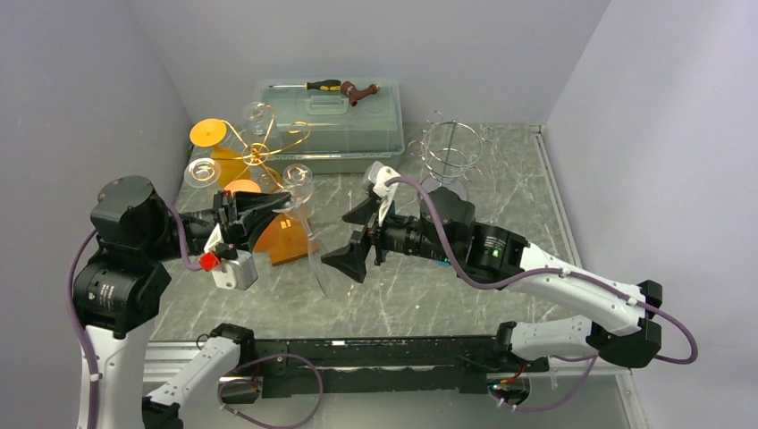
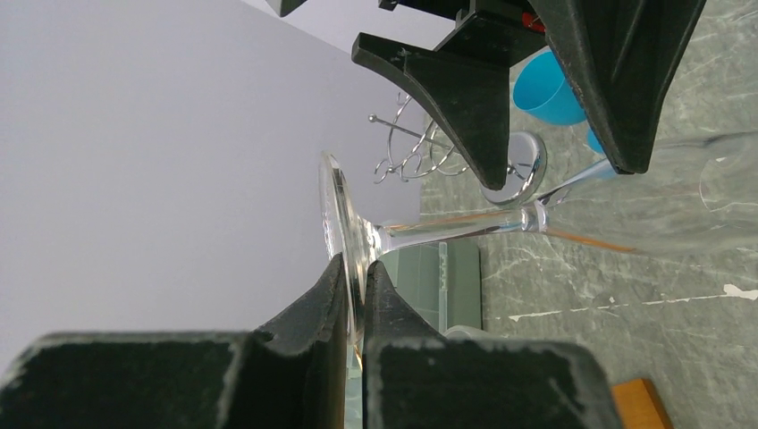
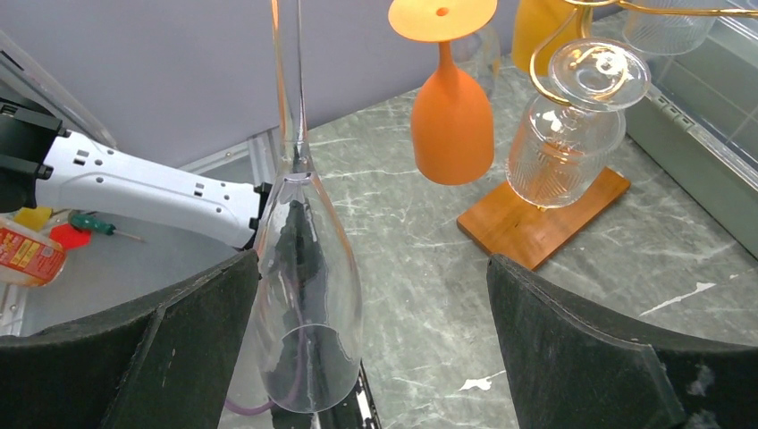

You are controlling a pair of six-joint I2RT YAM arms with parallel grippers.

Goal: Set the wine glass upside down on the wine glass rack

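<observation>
A clear wine glass (image 1: pixel 317 253) hangs in the air, its foot (image 2: pixel 336 210) pinched in my left gripper. Its stem (image 2: pixel 447 231) and long bowl (image 2: pixel 661 197) point away from that grip. Close by on the right, my right gripper (image 1: pixel 337 238) stands open. In the right wrist view the bowl (image 3: pixel 308 295) shows beside the left-hand finger (image 3: pixel 214 304); whether they touch I cannot tell. A gold rack (image 1: pixel 255 154) at the back left carries several upside-down glasses, one orange (image 3: pixel 453 125). Farther right stands a silver rack (image 1: pixel 453 150).
Behind the racks a grey-green toolbox (image 1: pixel 357 134) bears a screwdriver (image 1: pixel 324 86) and a brown pipe piece (image 1: pixel 360 93). Near the silver rack is a blue cup (image 2: pixel 549 88). A wooden block (image 3: pixel 545 219) lies below the gold rack. The front middle of the table is clear.
</observation>
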